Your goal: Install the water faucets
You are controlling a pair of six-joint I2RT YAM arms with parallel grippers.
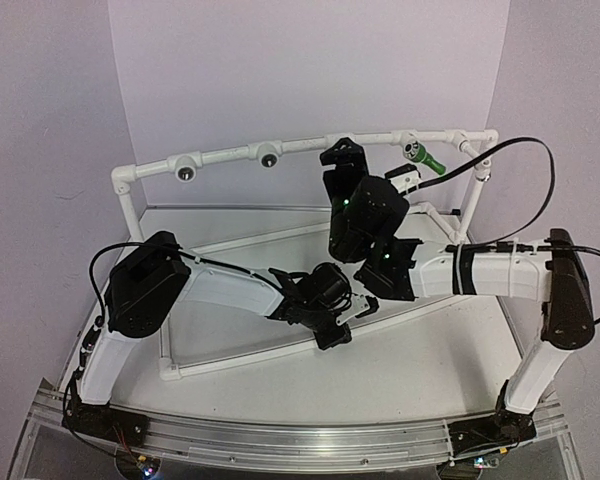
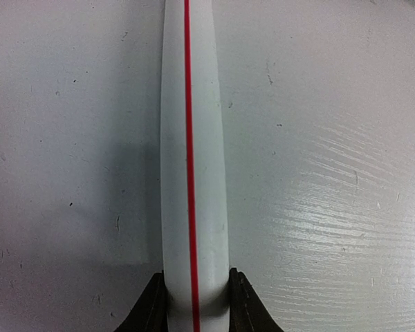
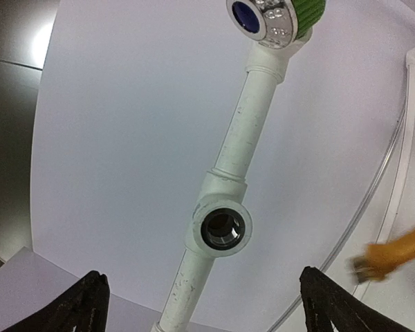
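Note:
A white pipe rail (image 1: 220, 157) carries tee sockets along the back. One empty socket (image 3: 222, 228) is centred in the right wrist view, between the fingertips of my right gripper, which stands open. A green faucet (image 1: 425, 158) sits on the rail at the right, also at the top of the right wrist view (image 3: 306, 14). A blurred orange-brown object (image 3: 401, 252) enters that view at the right, unclear in detail. My left gripper is shut on a white pipe (image 2: 206, 173) with a red stripe, low on the frame.
The lower white frame lies on the pale board (image 1: 430, 370). Empty sockets (image 1: 186, 172) face forward at the left of the rail. Walls close in the back and sides; the front right of the board is clear.

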